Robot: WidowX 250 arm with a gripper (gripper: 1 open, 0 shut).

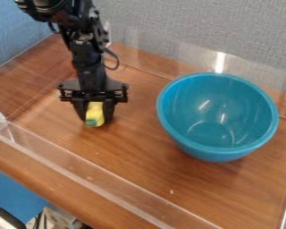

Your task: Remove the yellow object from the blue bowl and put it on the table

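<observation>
A yellow object [94,114] with a greenish lower end is gripped by my gripper [94,104], low over the left part of the wooden table. Its lower end looks at or very near the tabletop; exact contact is hard to tell. The fingers partly cover its upper end. To the right stands the blue bowl [217,116], upright, with nothing visible inside it.
Bare wooden table [146,170] spreads between the gripper and the bowl and toward the front. Clear low walls [97,174] run along the table's edges. A grey wall [199,31] rises behind.
</observation>
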